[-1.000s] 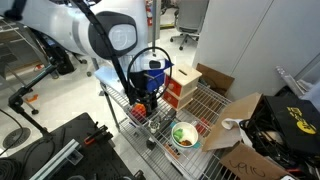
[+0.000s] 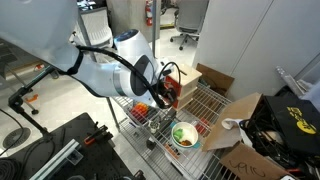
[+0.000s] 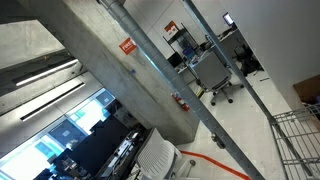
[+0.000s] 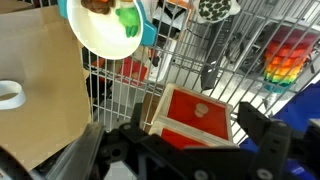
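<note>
My gripper is open, its dark fingers spread at the bottom of the wrist view with nothing held between them. Ahead of them lies a wooden box with red panels (image 4: pixel 200 110) and a round knob. In exterior view 1 this box (image 2: pixel 187 84) stands on the wire rack, partly covered by my arm, and the gripper (image 2: pixel 163 92) is close to its near left side. Whether they touch cannot be told. A white bowl with a blue rim (image 4: pixel 115 45) holds a green item and some brown ones. At the right is a rainbow-coloured toy (image 4: pixel 290 58).
A black utensil (image 4: pixel 215 55) and a dotted round item (image 4: pixel 213 8) lie on the wire rack. An open cardboard box (image 2: pixel 240 155) and a black case (image 2: pixel 292 122) occupy the right side. Some bare rack (image 2: pixel 208 104) shows behind the bowl.
My arm has swung to the right and its white forearm has come lower, bringing the gripper from above the colourful toy to beside the red-panelled box. The bowl and cardboard box have not moved.
</note>
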